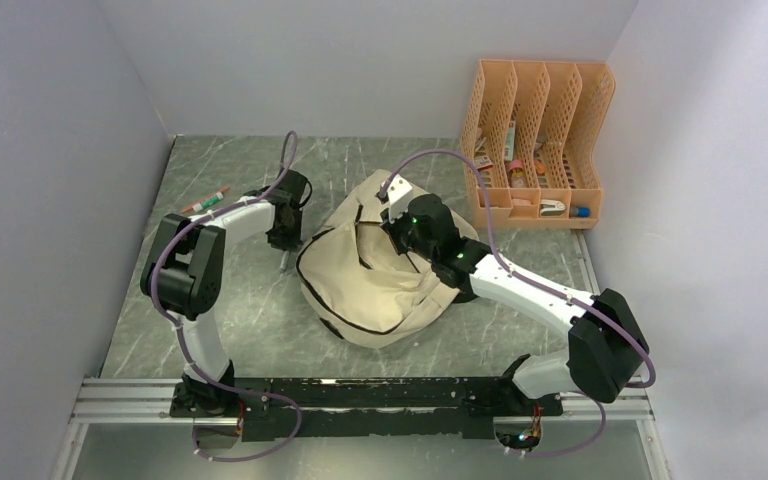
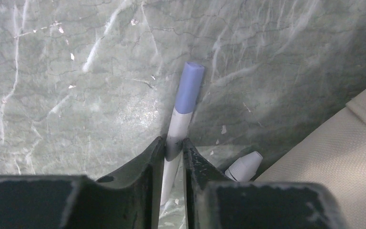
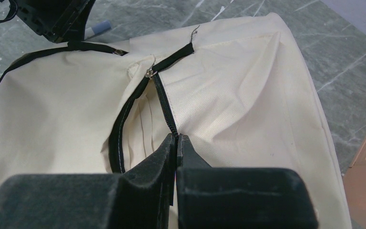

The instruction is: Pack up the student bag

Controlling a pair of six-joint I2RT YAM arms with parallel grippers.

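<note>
The cream bag [image 1: 360, 285] with black zip edging lies on the table. My right gripper is shut on the black zip edge [image 3: 164, 102] of its opening. Left of the bag, a pen with a blue end [image 2: 189, 88] and pale barrel lies on the table. My left gripper is low over it, a fingertip close on each side of the barrel. Whether they grip it cannot be told. A white-tipped object [image 2: 244, 166] lies beside the right finger, partly hidden.
A green and orange pen-like item [image 1: 206, 201] lies at the table's left. An orange rack [image 1: 586, 130] with small items stands at the back right. The table in front of the left arm is clear.
</note>
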